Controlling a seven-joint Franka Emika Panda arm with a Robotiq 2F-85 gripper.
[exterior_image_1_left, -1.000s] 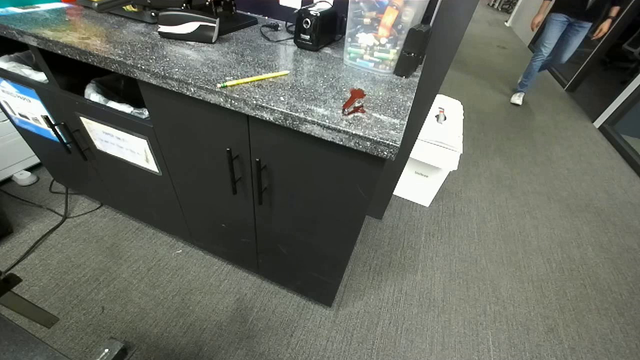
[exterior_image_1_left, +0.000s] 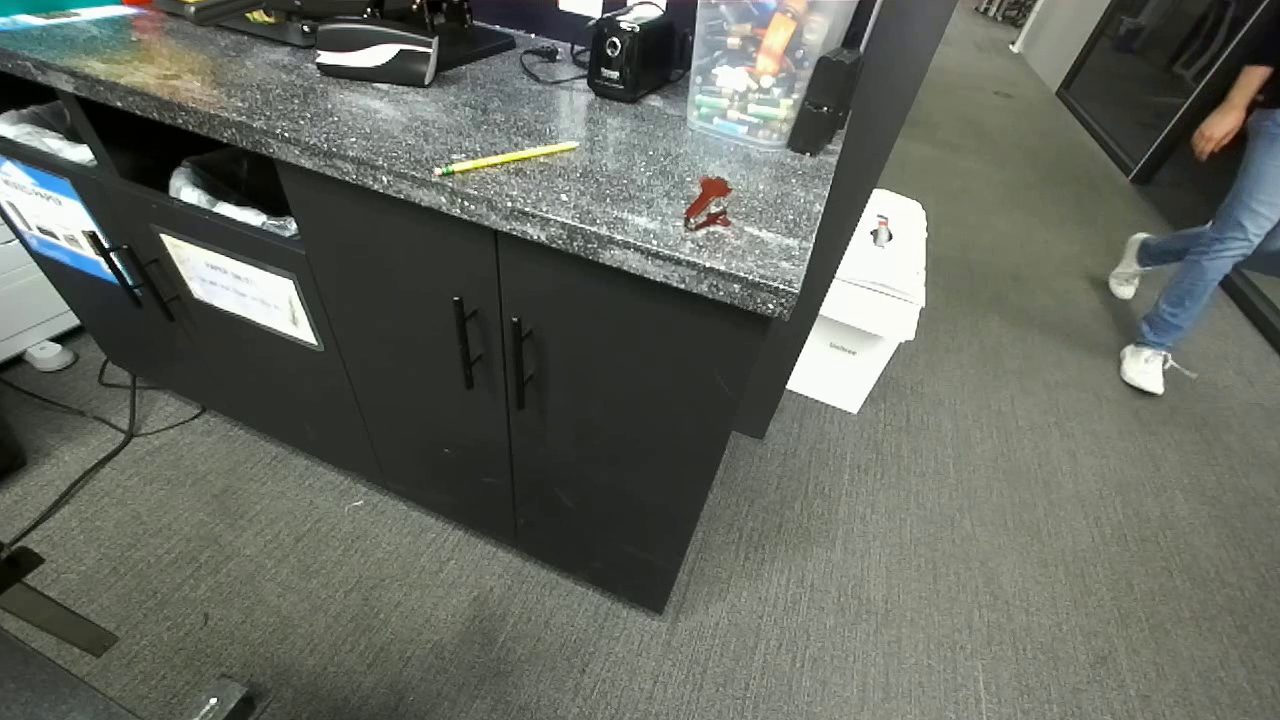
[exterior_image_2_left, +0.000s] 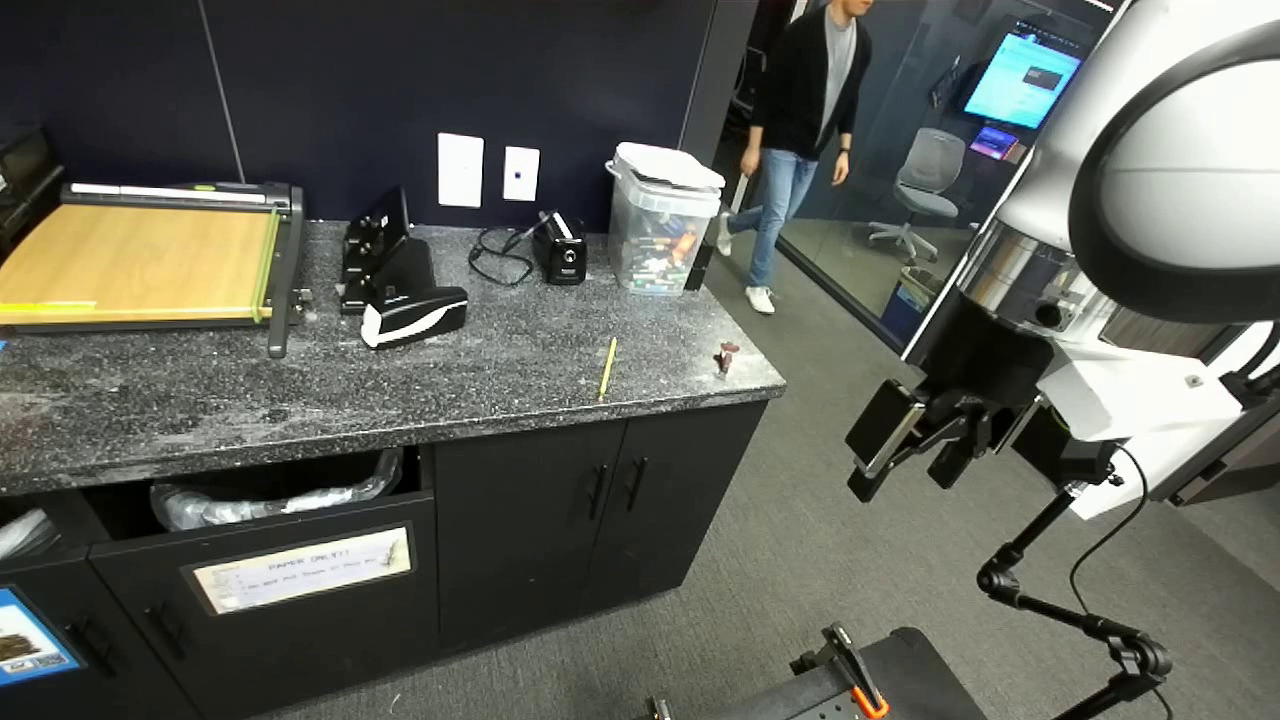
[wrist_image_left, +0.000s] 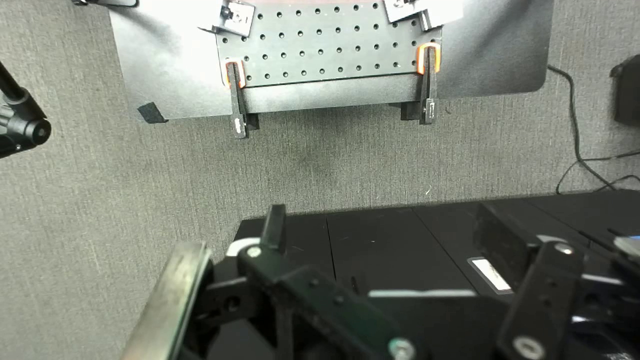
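Observation:
Over the carpet to the right of the counter, my gripper (exterior_image_2_left: 907, 474) hangs clear of the countertop. The wrist view shows its fingers (wrist_image_left: 274, 228) well apart, so the gripper is open with nothing held between them. A yellow pencil (exterior_image_1_left: 510, 157) lies on the speckled counter, close to the front edge. Right of it, near the counter's corner, rests a small red staple remover (exterior_image_1_left: 710, 204). Both also show in exterior view 2, the pencil (exterior_image_2_left: 608, 368) and the staple remover (exterior_image_2_left: 726, 358), well left of the gripper.
Along the counter's back stand a clear tub (exterior_image_2_left: 662, 228) of batteries, a black sharpener (exterior_image_2_left: 559, 248), a stapler (exterior_image_2_left: 414, 318) and a paper cutter (exterior_image_2_left: 144, 258). A white bin (exterior_image_1_left: 858, 300) is on the floor beyond. A perforated plate (wrist_image_left: 330, 42) with orange-tipped clamps lies in front of and below the gripper.
The person in the background has walked rightward and nearer in exterior view 1. Pencil, staple remover and counter items have not moved.

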